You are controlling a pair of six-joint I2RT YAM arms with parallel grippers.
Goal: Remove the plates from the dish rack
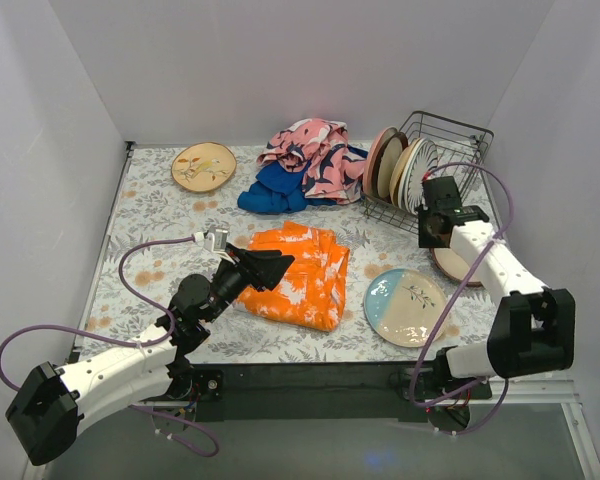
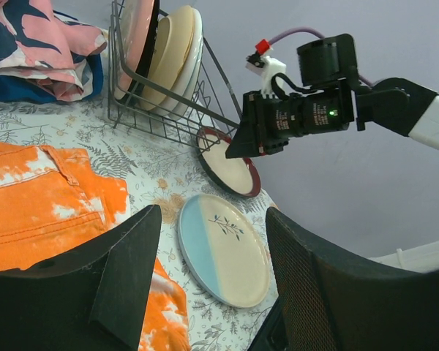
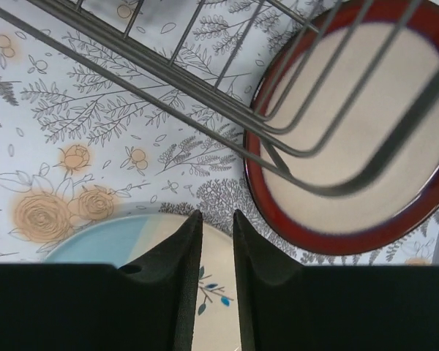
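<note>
The black wire dish rack (image 1: 460, 150) stands at the back right, with several plates upright in it: a pink one (image 1: 374, 160), a beige one, a yellow one and a white plate with dark stripes (image 1: 420, 172). At the rack's front edge is my right gripper, its fingers a narrow gap apart and empty. A blue-and-cream plate (image 1: 408, 308) and a dark red-rimmed plate (image 2: 229, 164) lie flat on the table. Over the orange cloth my left gripper is open, holding nothing.
A yellow plate (image 1: 203, 167) lies at the back left. Pink patterned cloth (image 1: 315, 155) and blue cloth (image 1: 280, 190) are heaped left of the rack, and an orange cloth (image 1: 300, 275) covers the middle front. The table's left side is clear except for the yellow plate.
</note>
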